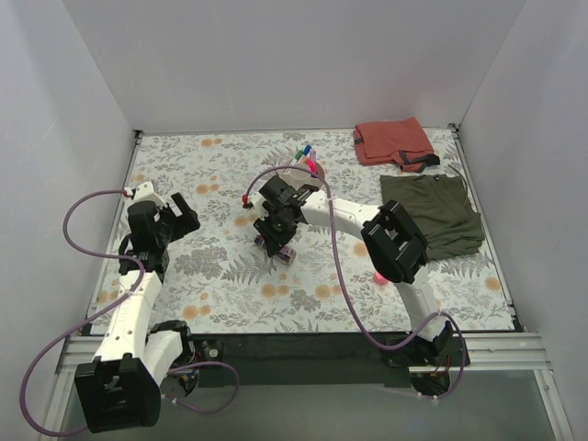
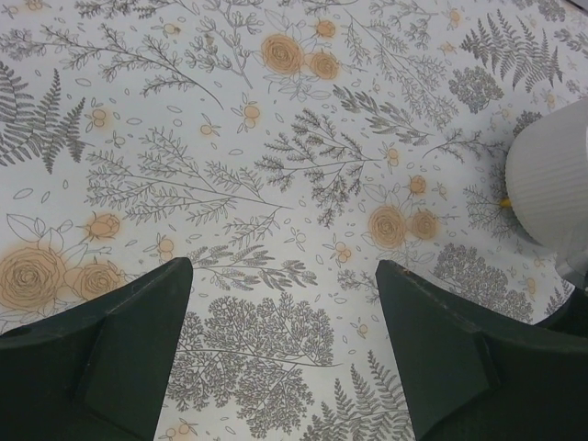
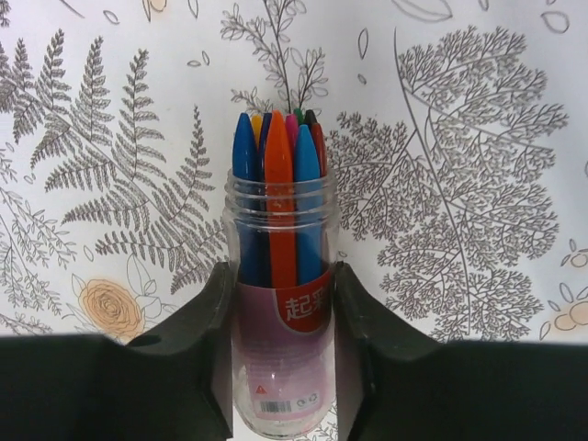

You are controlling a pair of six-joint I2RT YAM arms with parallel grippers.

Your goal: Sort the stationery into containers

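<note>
In the right wrist view a clear jar [image 3: 276, 377] with a pink label lies on the patterned table, its open mouth pointing up the frame. Coloured markers [image 3: 281, 193] stick out of it. My right gripper is shut on the jar, one finger against each side. From above, the jar [image 1: 286, 255] shows partly beneath that gripper. A white holder [image 1: 304, 174] stands behind the right arm with pens in it, and its side [image 2: 556, 179] edges into the left wrist view. My left gripper is open over bare table, nothing between its fingers.
A red pouch [image 1: 393, 142] and a dark green cloth bag [image 1: 432, 216] lie at the right. A small pink item [image 1: 379, 277] sits near the right arm. The table's left and front middle are clear.
</note>
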